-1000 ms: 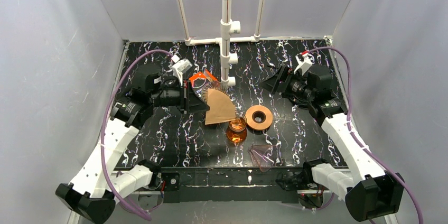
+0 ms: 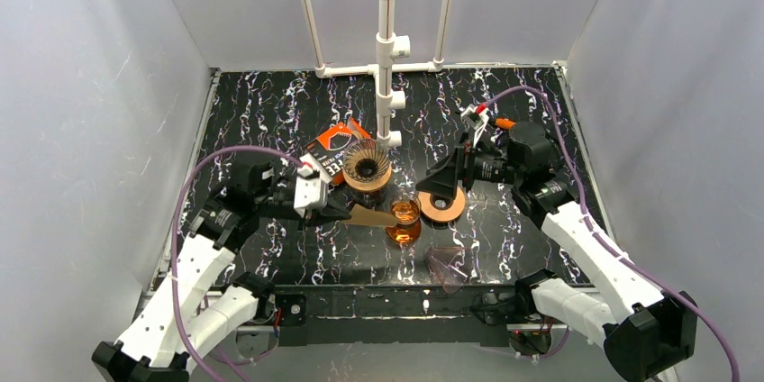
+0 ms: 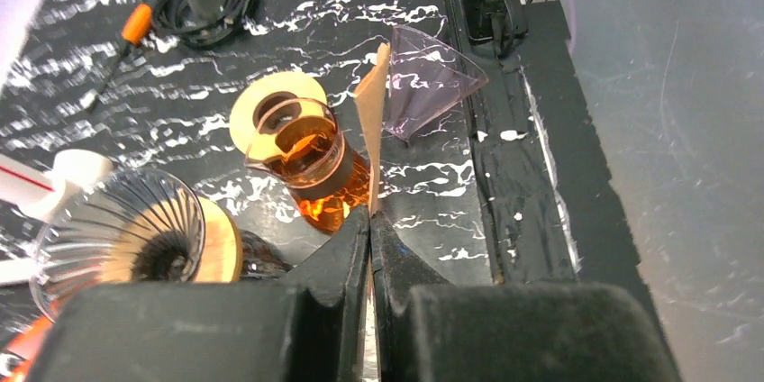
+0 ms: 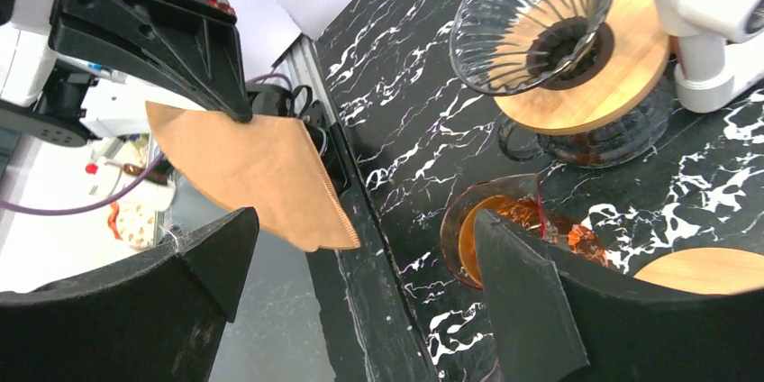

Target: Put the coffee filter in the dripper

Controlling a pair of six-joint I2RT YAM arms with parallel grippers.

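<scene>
The brown paper coffee filter (image 4: 261, 170) is pinched at its edge by my left gripper, which is shut on it. Seen edge-on in the left wrist view, the filter stands as a thin upright strip; in the top view it reaches right, toward the amber beaker (image 2: 404, 224). The ribbed glass dripper (image 2: 366, 164), seated on a wooden collar over a glass server, is behind the filter and apart from it. My right gripper is open, nothing between its fingers, to the right of the dripper and above the wooden ring.
A wooden ring (image 2: 441, 204) lies right of the amber beaker. Nearer the front edge rests a clear plastic funnel-shaped piece (image 2: 448, 265). Behind the dripper are an orange filter box (image 2: 330, 148) and a white pipe stand (image 2: 385, 49). The front left of the table is bare.
The filter has turned from showing its broad face to nearly edge-on in the top view, and my left gripper has come toward the front. The right gripper has moved left and forward.
</scene>
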